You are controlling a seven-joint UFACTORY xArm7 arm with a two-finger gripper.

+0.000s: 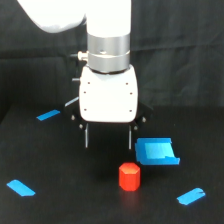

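Observation:
A white robot arm hangs down in the upper middle, and its gripper (108, 146) is open with two thin dark fingers set wide apart and nothing between them. Below and slightly right of the fingers, a red hexagonal block (129, 177) stands on the dark table, apart from the gripper. A blue open box (157, 152) lies right of the gripper, just behind and to the right of the red block. The box holds nothing.
Flat blue pieces lie at the front left (21, 188), the front right (190, 197) and the back left (48, 115). The black table is otherwise bare on the left and in front. A dark curtain closes off the back.

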